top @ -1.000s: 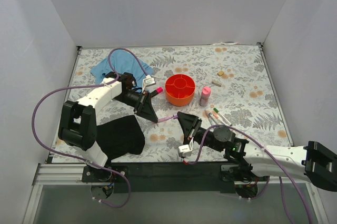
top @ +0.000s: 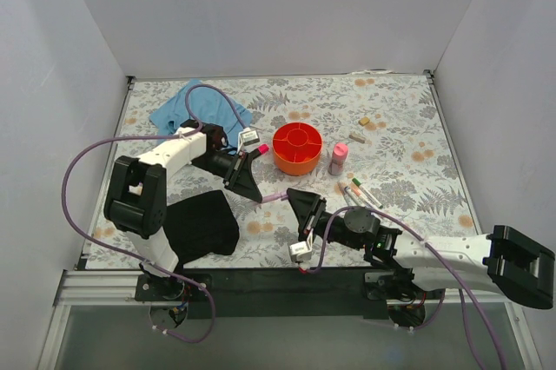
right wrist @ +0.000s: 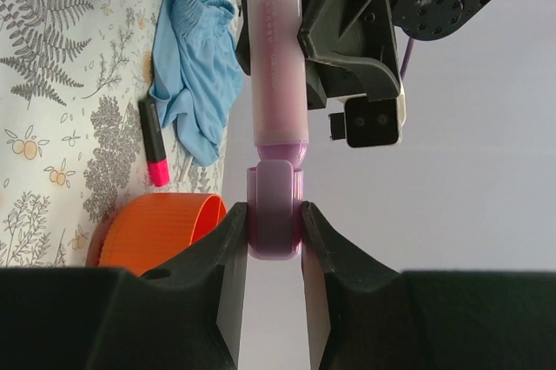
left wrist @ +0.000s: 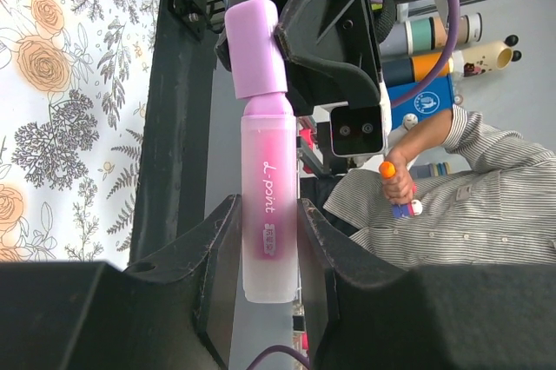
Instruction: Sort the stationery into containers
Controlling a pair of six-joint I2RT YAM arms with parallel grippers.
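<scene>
A pink glue tube, translucent with a lilac cap, spans the gap between my two grippers above the table's front half. My left gripper is shut on the tube's body. Around the cap stand the fingers of my right gripper, one on each side; whether they press on it is unclear. A short neck shows between cap and body. Behind them is the round orange container with inner compartments. The black marker with a pink end lies left of it.
Right of the container stands a pink bottle. Several pens lie near the right arm, and small blocks farther back. A blue cloth lies back left, a black pouch front left. The table's back right is mostly clear.
My right gripper has shifted slightly left, closer over the cap end of the tube. My left gripper and the tube stay nearly in place; the table objects are unmoved.
</scene>
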